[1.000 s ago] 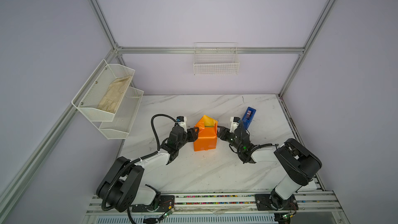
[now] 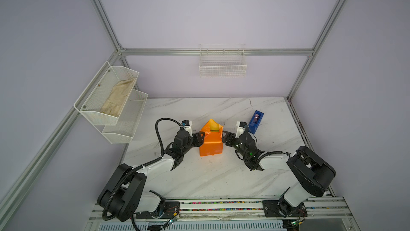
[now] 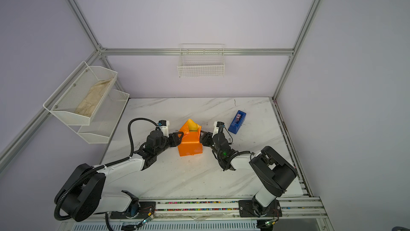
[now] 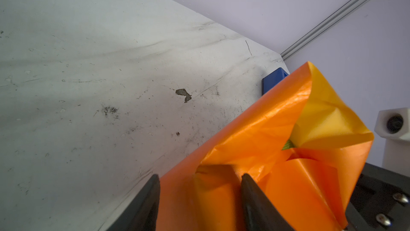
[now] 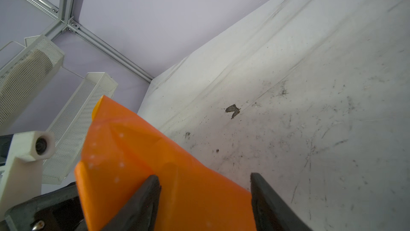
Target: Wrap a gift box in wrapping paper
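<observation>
An orange-wrapped box stands mid-table between both grippers, its upper end of paper raised in a crumpled peak with yellow inside and a bit of green showing in the opening. My left gripper is part open at the box's left side, fingertips spread over the orange paper. My right gripper is open against the right side, orange paper lying behind and between its fingers. In the top views both wrists face each other across the box, and their fingertips are partly hidden.
A blue tape dispenser lies at the back right. White mesh baskets hang on the left wall and a wire rack on the back wall. The table's back and front areas are otherwise clear.
My right gripper and arm have shifted slightly toward the front, and the right edge of the paper has drawn slightly inward. The left arm has barely moved.
</observation>
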